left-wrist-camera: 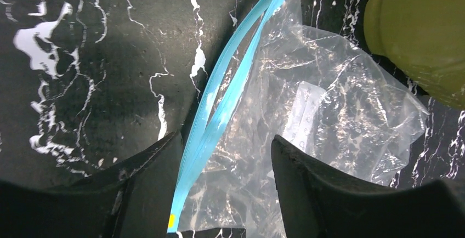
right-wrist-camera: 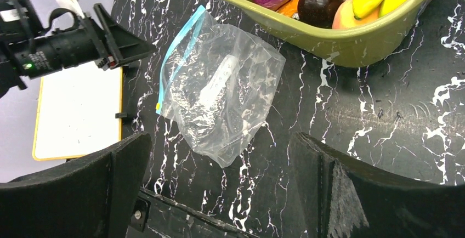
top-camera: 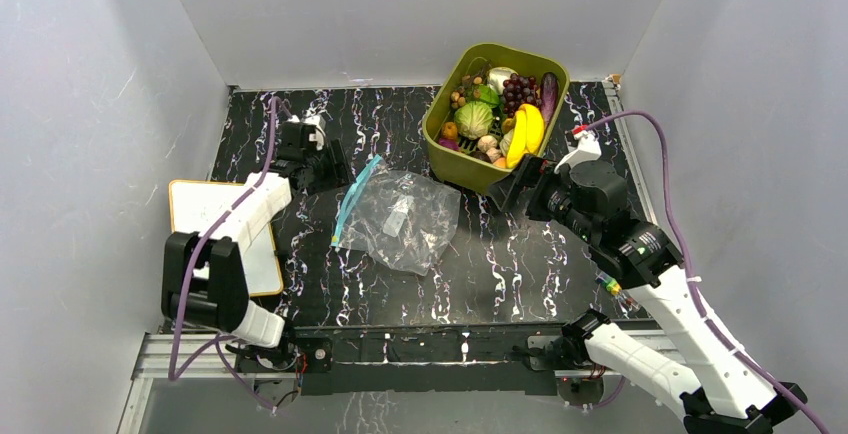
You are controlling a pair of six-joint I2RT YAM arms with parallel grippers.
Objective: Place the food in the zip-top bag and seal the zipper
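A clear zip top bag (top-camera: 410,219) lies flat and looks empty on the black marbled table. Its blue zipper strip (left-wrist-camera: 219,109) runs along the left edge, the two bands parted in the middle. Just left of the strip, my left gripper (top-camera: 338,169) is over the table, and its wrist view has the fingers spread with the bag, table and a corner of the green basket beyond. My right gripper is open and empty, near the front corner of the green basket (top-camera: 462,169). In that basket are bananas (top-camera: 526,132), a cabbage (top-camera: 474,119), grapes (top-camera: 520,91) and an eggplant (top-camera: 549,97).
A whiteboard (top-camera: 262,259) with a yellow edge lies at the left, under the left arm. Small coloured items (top-camera: 612,286) sit near the right arm. Table surface is clear in front of the basket and behind the bag.
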